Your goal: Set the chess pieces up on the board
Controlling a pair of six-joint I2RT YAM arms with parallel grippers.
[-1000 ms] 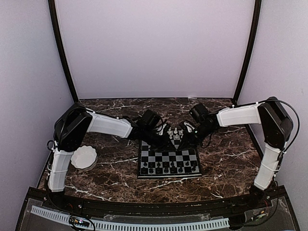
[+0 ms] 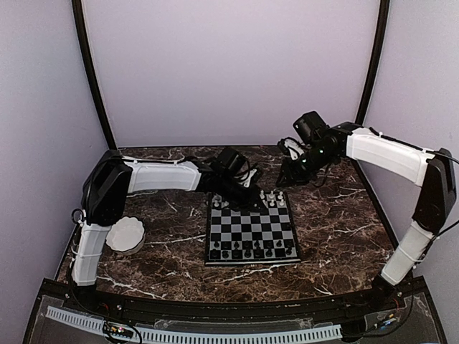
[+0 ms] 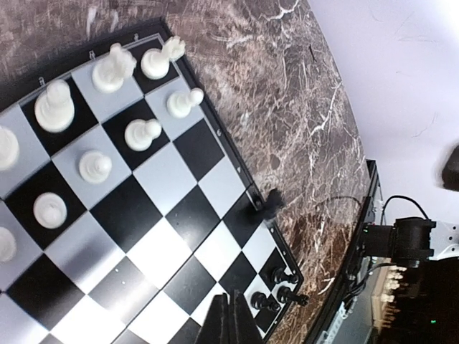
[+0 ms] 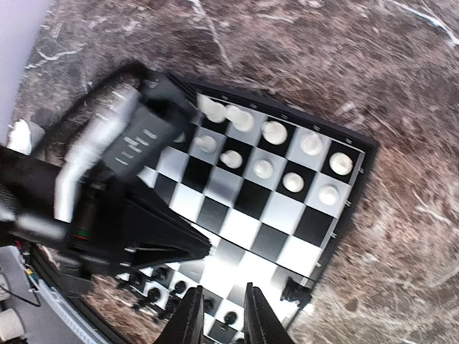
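Note:
The chessboard (image 2: 251, 233) holds white pieces in two rows at the far side, and dark pieces (image 2: 247, 252) along the near side. A lone dark piece (image 4: 294, 290) is at the board's right edge, apart from those rows. My left gripper hangs over the board's far half, its fingertips close together with nothing seen between them. My right gripper is raised above the board's far right corner, its fingers apart with nothing visible between them.
A white bowl (image 2: 125, 234) sits on the table left of the board. The marble table (image 2: 337, 265) is clear to the right and in front of the board. My left arm reaches across into the right wrist view.
My right arm has risen and moved back, away from the board's middle. My left gripper has shifted slightly up and back, uncovering more of the board.

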